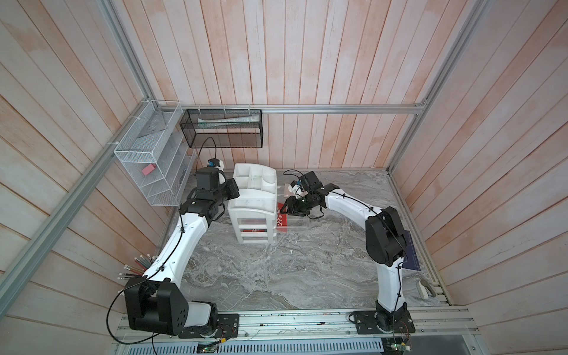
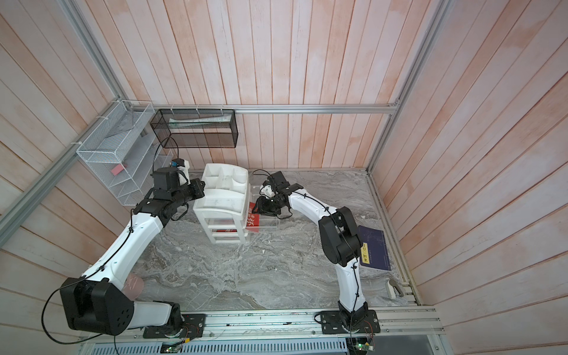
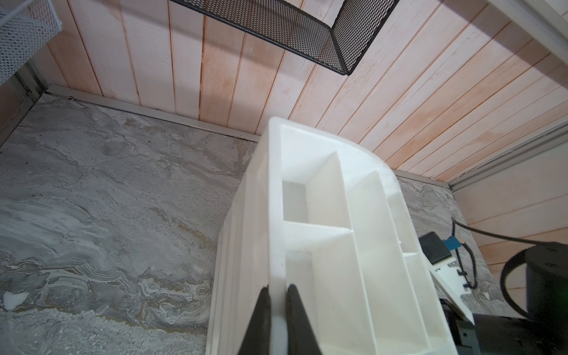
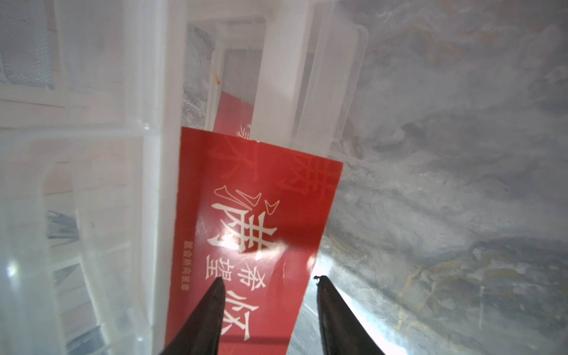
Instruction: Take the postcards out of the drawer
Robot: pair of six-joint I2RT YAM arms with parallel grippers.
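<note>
The white drawer organizer [image 1: 253, 198] stands mid-table, with its clear drawer [image 1: 298, 223] pulled out to the right. My left gripper is shut on the organizer's upper side rim [image 3: 274, 207]. A red postcard [image 4: 266, 195] with white characters fills the middle of the right wrist view, beside the organizer's pale frame; more red [image 4: 232, 112] shows behind its top edge. My right gripper is over this card with its fingers apart, the card's right edge running between them. Whether either finger touches the card, I cannot tell.
A black mesh basket [image 1: 222, 137] hangs on the back wall and a white wire rack [image 1: 151, 153] on the left wall. A dark blue folder [image 2: 374, 248] lies at the right edge. The front of the table is clear.
</note>
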